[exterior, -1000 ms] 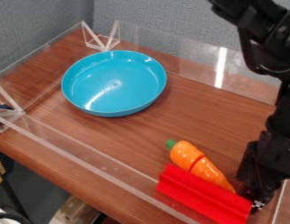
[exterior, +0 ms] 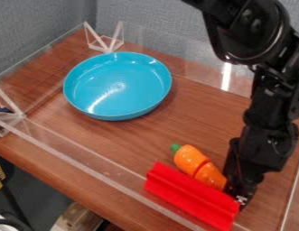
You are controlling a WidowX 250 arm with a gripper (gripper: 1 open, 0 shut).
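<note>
An orange toy carrot (exterior: 195, 163) with a green top lies on the wooden table in the lower middle. Just below it, a red bar-shaped object (exterior: 188, 197) lies at an angle along the front. My black gripper (exterior: 239, 191) reaches down at the right, its tip low beside the right end of the red object and the carrot. Its fingers are dark, and whether they are open or shut is unclear.
A blue bowl (exterior: 117, 86) sits at the back left. Clear plastic barriers run along the table's edges, with white brackets at the left and back. The middle of the table (exterior: 158, 135) is free.
The arm and gripper have moved left from the right edge. The red object has shifted slightly left, and the gripper now covers more of the carrot's lower end.
</note>
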